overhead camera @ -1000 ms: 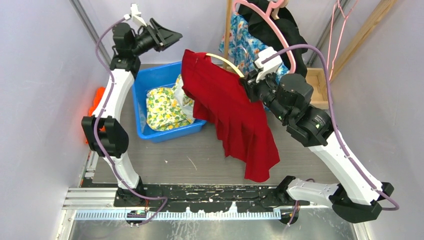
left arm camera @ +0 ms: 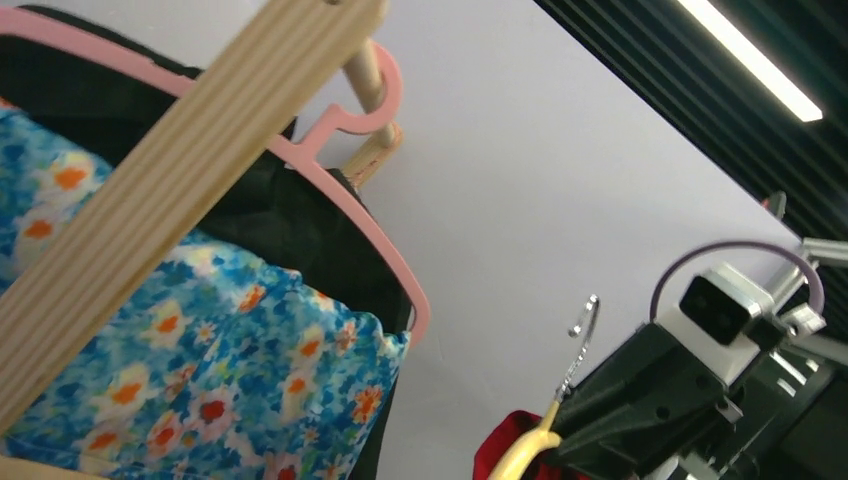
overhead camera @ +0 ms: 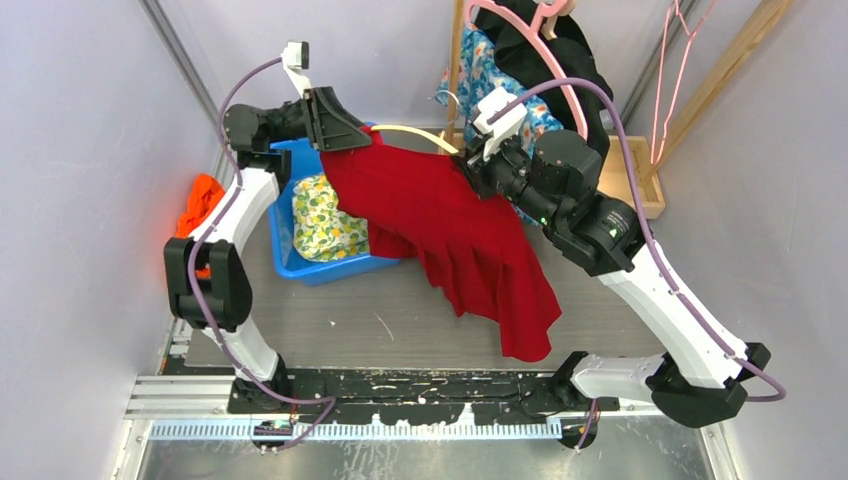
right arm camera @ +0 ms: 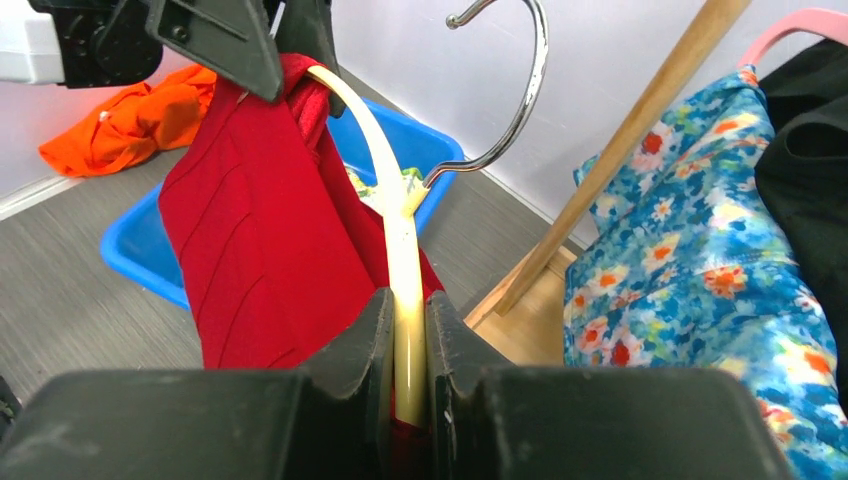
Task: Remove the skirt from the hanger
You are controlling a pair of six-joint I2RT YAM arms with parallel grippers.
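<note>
A red skirt (overhead camera: 445, 235) drapes from a yellow hanger (right arm camera: 398, 250) with a metal hook (right arm camera: 520, 110). My right gripper is around the hanger's middle, red cloth beneath, in the right wrist view. My left gripper (overhead camera: 345, 135) is at the skirt's left top corner and the hanger's end; in the right wrist view its fingers (right arm camera: 215, 55) straddle that corner, apparently open. The left wrist view shows the hanger at lower right, beside the right gripper.
A blue bin (overhead camera: 310, 270) with lemon-print cloth stands below the skirt. Orange cloth (right arm camera: 130, 130) lies left of it. A wooden rack (right arm camera: 650, 90) with blue floral and black garments on pink hangers stands at the back right.
The left gripper has come toward the front and slightly right onto the skirt's corner. The right gripper has moved a little left with the hanger.
</note>
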